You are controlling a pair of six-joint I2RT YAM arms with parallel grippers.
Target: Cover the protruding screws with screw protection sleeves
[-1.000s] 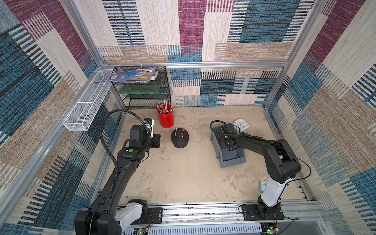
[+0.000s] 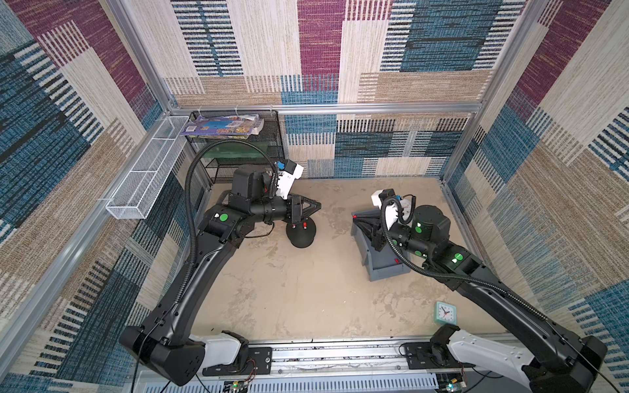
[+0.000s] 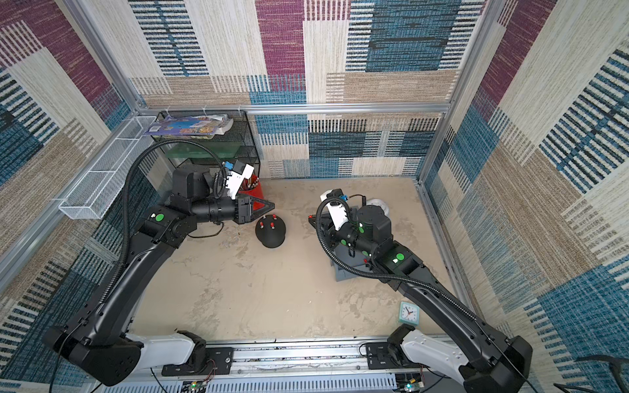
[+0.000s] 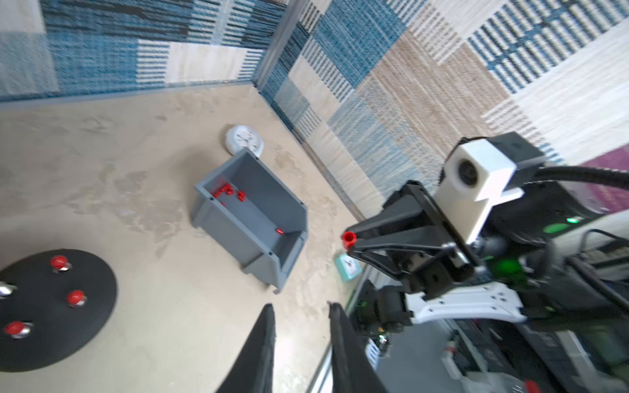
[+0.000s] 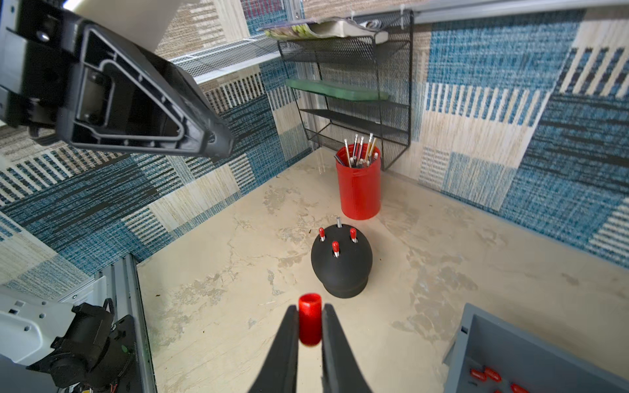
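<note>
A black dome stands on the table, with several screws sticking up from its top. Three carry red sleeves, and one screw is bare metal. My right gripper is raised by the grey bin and pinches a red sleeve between its fingertips; the sleeve also shows at that gripper's tips in the left wrist view. My left gripper is open and empty, reaching over the table close to the dome in both top views. Loose red sleeves lie inside the grey bin.
Behind the dome is a red brush cup, with a black mesh rack farther back. A white round clock sits beyond the bin, and a teal clock lies near the front right. The front middle table is clear.
My right gripper has risen out of the bin and now shows a sleeve at its tips, pointing left. My left arm has moved right and up, hiding the red cup in the top left view.
</note>
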